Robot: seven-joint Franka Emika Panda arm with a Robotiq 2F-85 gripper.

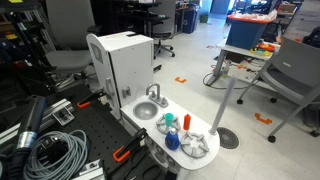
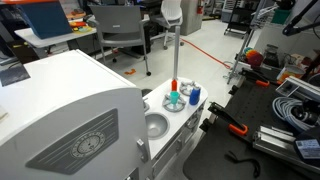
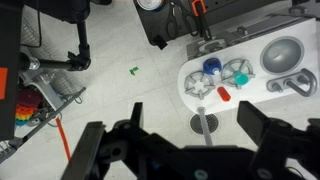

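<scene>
My gripper stands open in the wrist view, its dark fingers wide apart and nothing held between them. Farther off, beyond the fingertips, lies a white toy kitchen counter [image 3: 262, 92]. On its stove end are a blue object [image 3: 212, 66], a teal cup [image 3: 241, 78] and a small red object [image 3: 224, 94]. Exterior view 1 has the blue object [image 1: 172, 140], teal cup [image 1: 169, 119] and red object [image 1: 186, 122] around the burners, with the sink [image 1: 146, 110] beside them. The same blue object [image 2: 195, 95] shows upright in exterior view 2.
A tall white cabinet [image 1: 122, 65] rises at the counter's far end. Beside the counter, a dark table [image 1: 105, 130] carries a coiled cable [image 1: 58, 155] and an orange-handled clamp [image 1: 124, 154]. A grey chair [image 1: 293, 75] is at right. Much of the floor is clear.
</scene>
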